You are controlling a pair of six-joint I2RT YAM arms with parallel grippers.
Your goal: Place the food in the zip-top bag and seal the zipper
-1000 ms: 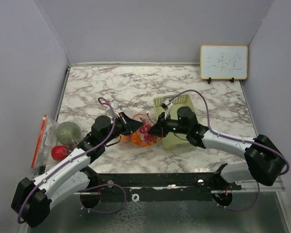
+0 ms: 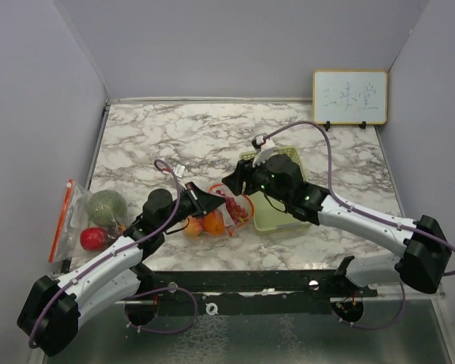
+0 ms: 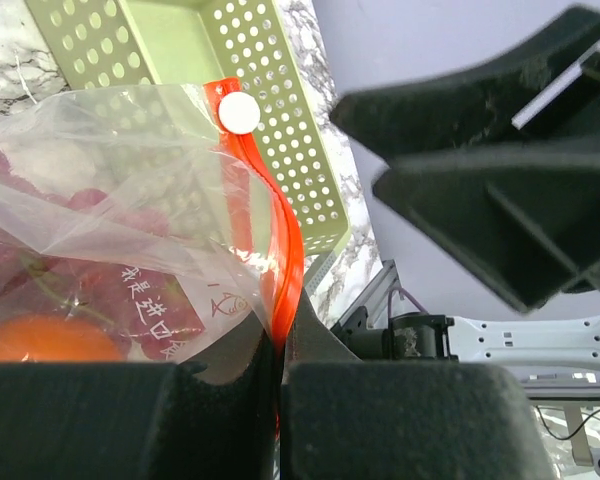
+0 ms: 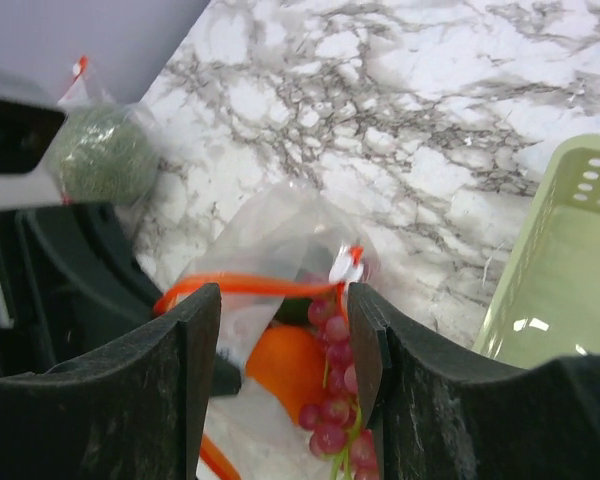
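A clear zip bag with orange zipper (image 3: 280, 230) and white slider (image 3: 239, 113) holds red grapes (image 4: 335, 430) and orange fruit (image 4: 285, 365) at the table's middle. My left gripper (image 2: 212, 201) is shut on the bag's zipper edge, which runs between its fingertips in the left wrist view. My right gripper (image 2: 243, 173) hangs open above the bag's right end, apart from it, nothing between its fingers.
A green basket (image 2: 277, 220) stands right of the bag. A second bag with a green melon (image 2: 106, 208) and a red item (image 2: 95, 238) lies at the left. The back of the table is clear except for a whiteboard at the right.
My right gripper has risen away from the bag toward the back and opened. The bag's right end is more visible; my left gripper has barely moved.
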